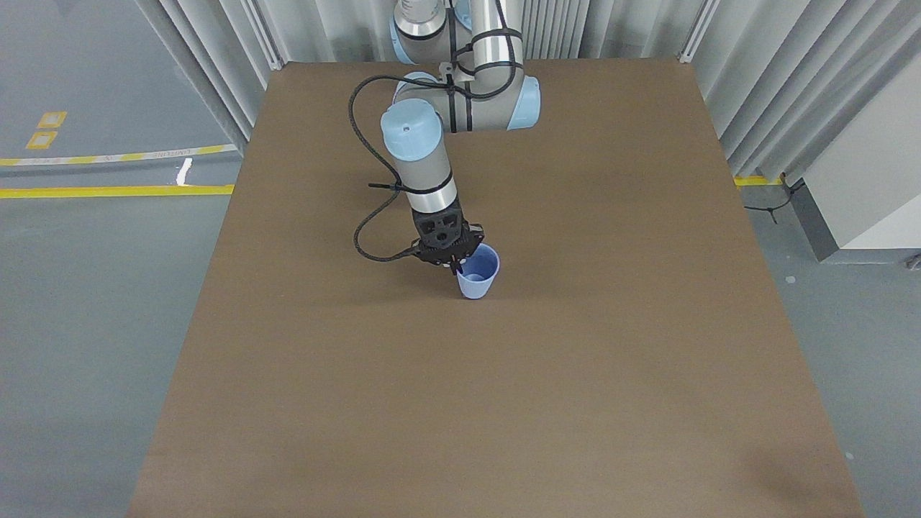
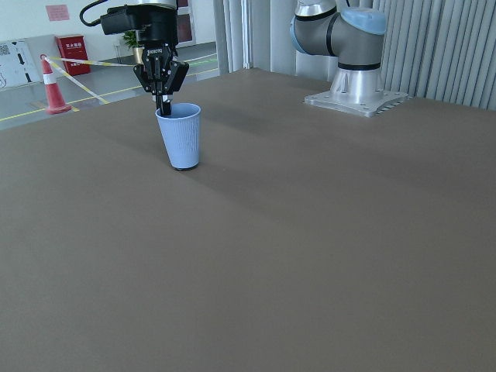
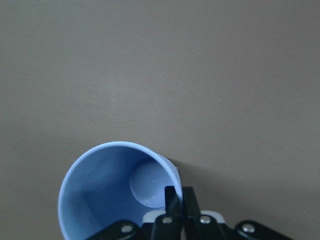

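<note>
A light blue cup (image 1: 479, 280) (image 2: 183, 143) stands upright on the brown table (image 1: 483, 397) (image 2: 271, 256), under my gripper (image 1: 457, 266) (image 2: 161, 108). In the wrist view, the cup (image 3: 95, 190) fills the lower left, and my gripper is shut on its wall at the rim, one finger inside and one outside, the fingertips close together.
The robot's base (image 2: 356, 97) is mounted at the back of the table. Apart from the cup and arm, the table is bare, with wide free room in front and to both sides. Curtains run behind it.
</note>
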